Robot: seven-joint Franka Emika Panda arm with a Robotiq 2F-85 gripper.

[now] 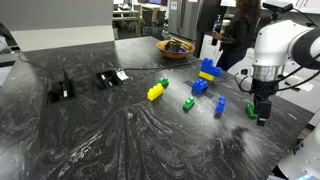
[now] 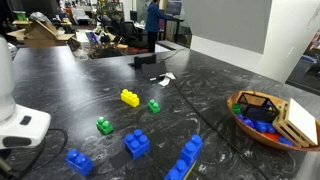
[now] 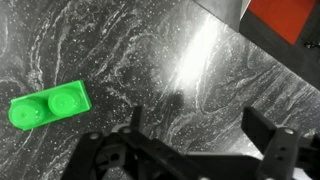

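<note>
A green block with two studs (image 3: 50, 104) lies on the dark table at the left of the wrist view. My gripper is open, with only bare tabletop showing between its fingers; the block lies off to the side of the left one. In exterior view 1 the gripper (image 1: 262, 109) points down at the right side of the table, close by the green block (image 1: 252, 110). Its own fingers are out of sight in exterior view 2, where only part of the white arm (image 2: 22, 125) shows at the left.
Several blocks are scattered mid-table, among them a yellow block (image 1: 155, 92), a small green one (image 1: 189, 103) and a blue one (image 1: 220, 105). A blue and yellow stack (image 1: 209, 70) stands farther back. A basket (image 2: 240, 122) holds blue blocks. The left front table is clear.
</note>
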